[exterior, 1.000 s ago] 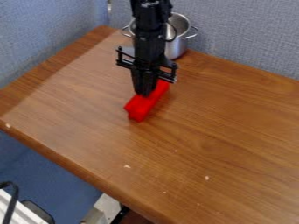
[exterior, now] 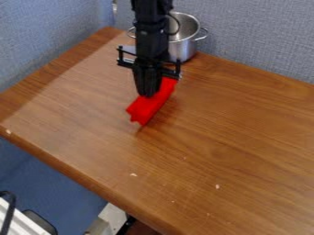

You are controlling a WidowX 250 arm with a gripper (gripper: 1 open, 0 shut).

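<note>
A red elongated block [exterior: 146, 106] is held diagonally by my gripper just above the wooden table. My black gripper [exterior: 147, 92] comes down from the top of the view onto the block's upper part, its tips gripping the red surface. The fingers look narrow; the part of the block between them is hidden.
A steel pot [exterior: 185, 39] with handles stands at the back, behind my arm. Padded grey walls bound the back and left. The wooden table [exterior: 233, 138] is clear on the right and front; its edge runs along the lower left.
Compared with a second ago, my gripper and the red block sit slightly further left in the view.
</note>
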